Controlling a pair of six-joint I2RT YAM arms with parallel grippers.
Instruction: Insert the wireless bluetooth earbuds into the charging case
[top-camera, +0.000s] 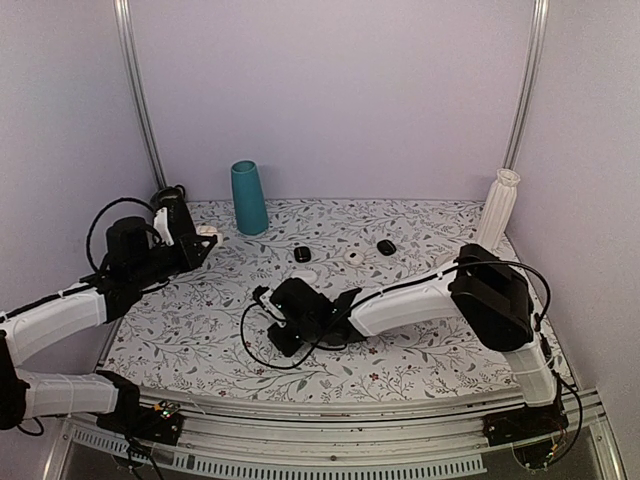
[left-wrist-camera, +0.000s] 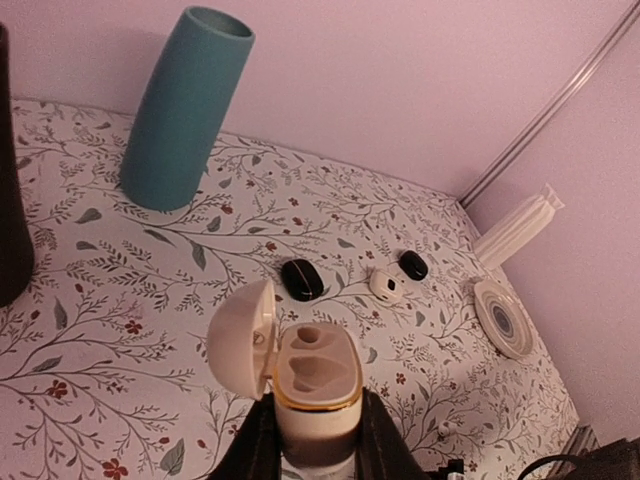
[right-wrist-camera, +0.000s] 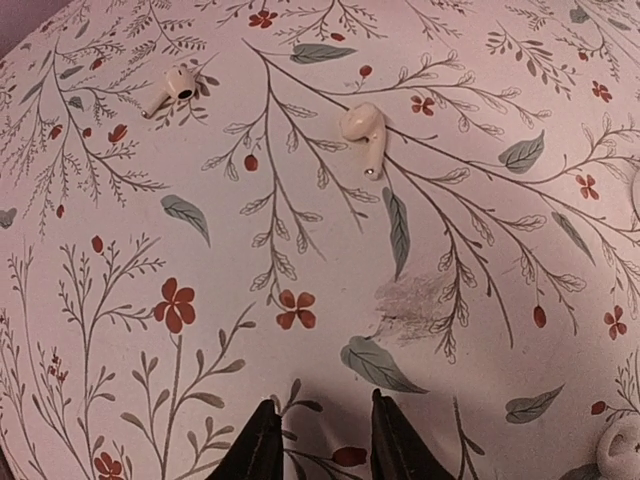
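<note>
The open white charging case (left-wrist-camera: 318, 365) stands upright in my left gripper, which is shut on its lower body. Its lid leans to the left and its sockets look empty in the left wrist view. In the right wrist view, one white earbud (right-wrist-camera: 366, 138) lies on the patterned table toward the top middle. A second earbud (right-wrist-camera: 172, 90) rests farther left. My right gripper is open over bare table, its fingers apart with nothing between them; both earbuds lie beyond its tips. The top view does not show the earbuds clearly.
A teal vase (top-camera: 249, 198) stands at the back left beside a black container (top-camera: 172, 212). Two small black cases (top-camera: 303, 254) and a round white case (top-camera: 354, 257) lie toward the back. At right stands a white vase (top-camera: 497, 208), near a round dish (left-wrist-camera: 503, 318).
</note>
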